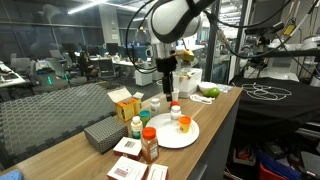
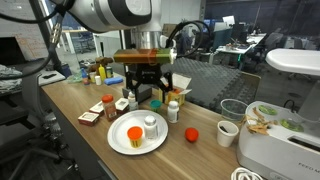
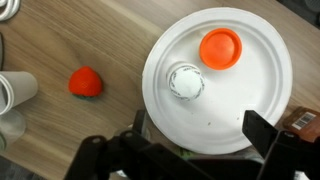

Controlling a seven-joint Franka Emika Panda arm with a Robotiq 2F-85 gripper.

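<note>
A white plate [image 1: 173,138] lies on the wooden table near its edge. On it a small white jar [image 2: 151,127] stands upright, its round white lid [image 3: 185,79] seen from above in the wrist view. Beside the jar sits an orange cup [image 3: 220,48], also on the plate. My gripper [image 2: 149,88] hangs above the plate, apart from the jar. In the wrist view the dark fingers [image 3: 265,135] stand wide apart, and no object is held between them.
A red tomato-like object [image 3: 86,82] lies on the table beside the plate, near a white cup [image 2: 228,133]. Bottles, including an orange-lidded one [image 1: 149,145], small boxes [image 1: 127,170] and a grey mesh block [image 1: 105,133] crowd the other side.
</note>
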